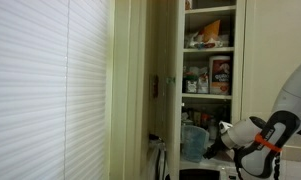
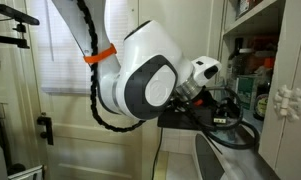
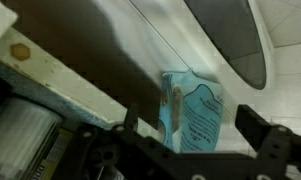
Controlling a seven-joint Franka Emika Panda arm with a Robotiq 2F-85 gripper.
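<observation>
In the wrist view, my gripper stands open, its dark fingers wide apart. Between and beyond them a pale blue packet (image 3: 198,118) with printed text is visible, its lower part running down behind the gripper. No contact with either finger shows. In exterior view 1 the gripper (image 1: 224,132) is small and dark, close to the open cupboard and right of a translucent bluish container (image 1: 195,143). The large white arm hides much of exterior view 2, and the fingers are hard to make out there.
Cupboard shelves (image 1: 208,50) hold packets, jars and a red-and-white canister (image 1: 220,74). A pale shelf or frame edge (image 3: 65,82) passes close to the left finger in the wrist view, with a metal can (image 3: 22,135) beyond. A white rounded object (image 3: 205,50) lies at upper right.
</observation>
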